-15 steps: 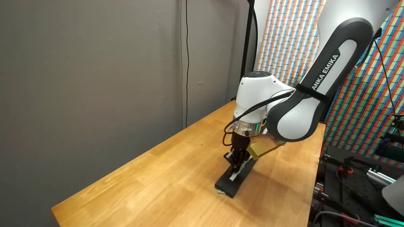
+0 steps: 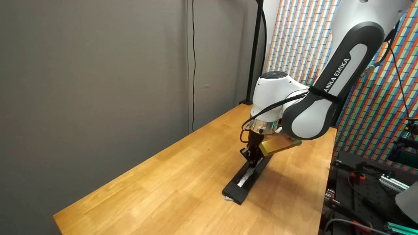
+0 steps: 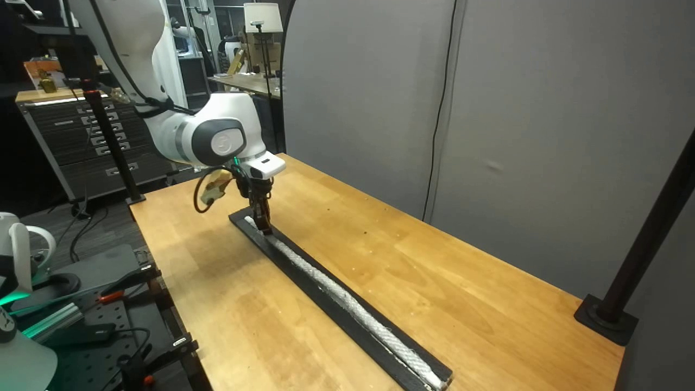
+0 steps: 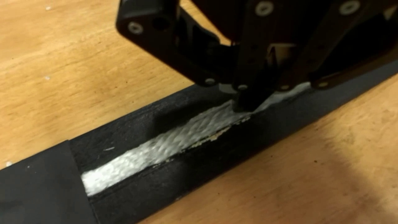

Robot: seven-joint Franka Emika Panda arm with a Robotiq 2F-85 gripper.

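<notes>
A flat white braided rope (image 3: 342,296) lies along the groove of a long black channel (image 3: 313,287) on the wooden table. My gripper points down into that groove, near the channel's far end in exterior view 2. It is shut on the rope, with dark fingertips at the strip in the wrist view. Shadow hides how much of the rope's width sits between them. On the wrist view's left the rope lies flat up to a black end cover (image 4: 37,186); past the fingers it shows as a narrower strip.
Bare wooden tabletop (image 2: 176,188) spreads on both sides of the channel. A black post (image 3: 619,287) stands at the table's far right in exterior view 2. A grey wall panel (image 2: 117,78) runs along one table edge. Beyond the opposite edge is a cart (image 3: 117,313) with equipment.
My gripper has moved along the channel, away from the end nearest exterior view 1, toward the back right. More of the white rope now shows between it and that end.
</notes>
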